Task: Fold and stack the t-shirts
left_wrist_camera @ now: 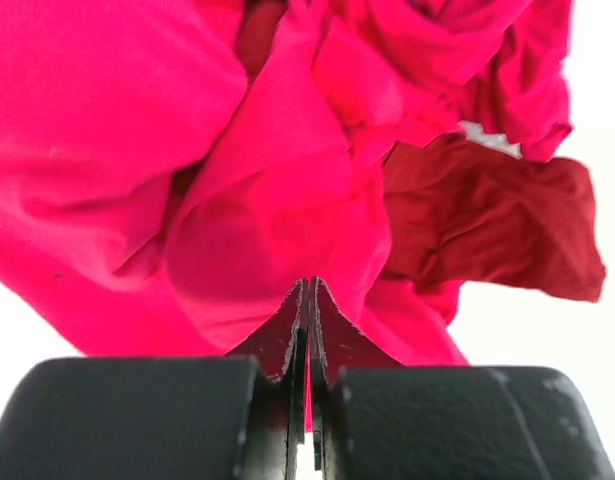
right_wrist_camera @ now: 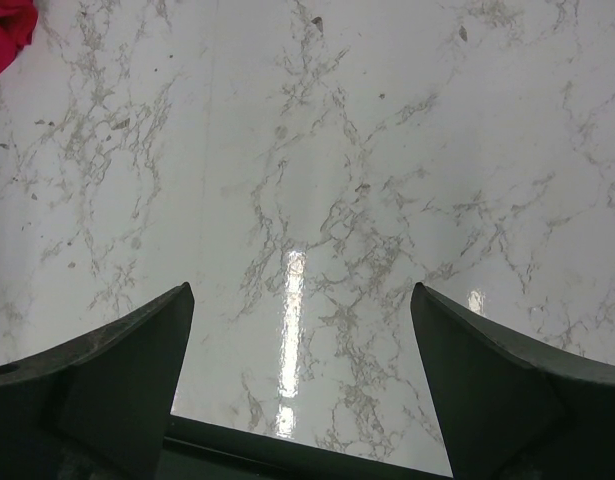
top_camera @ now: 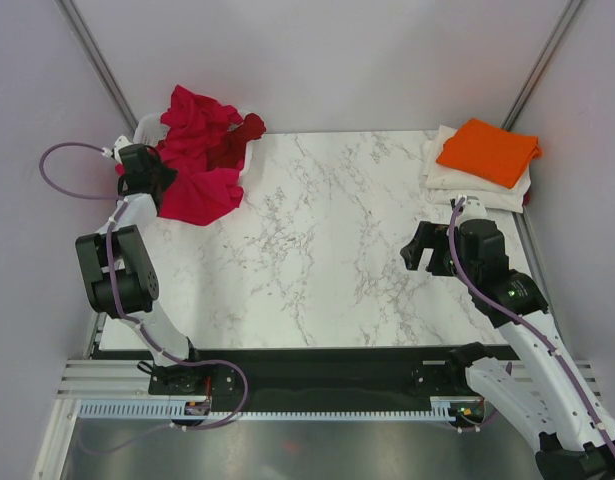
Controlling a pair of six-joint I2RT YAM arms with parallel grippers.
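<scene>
A bright red shirt [top_camera: 195, 195] spills over the front of a white basket [top_camera: 148, 129] at the back left, with a darker red cloth [left_wrist_camera: 487, 215] bunched beside it. Over the shirt's left part hangs my left gripper, its fingertips meeting with no fabric between them; the shirt lies beyond and around the tips. My right gripper stands open above bare table on the right. At the back right an orange folded shirt [top_camera: 487, 152] rests on top of a white folded stack [top_camera: 475, 198].
The marble table [top_camera: 317, 240] is clear across the middle and front. Walls close in at left, right and back, and the left arm works near the left wall. A dark edge [top_camera: 317, 365] runs along the front.
</scene>
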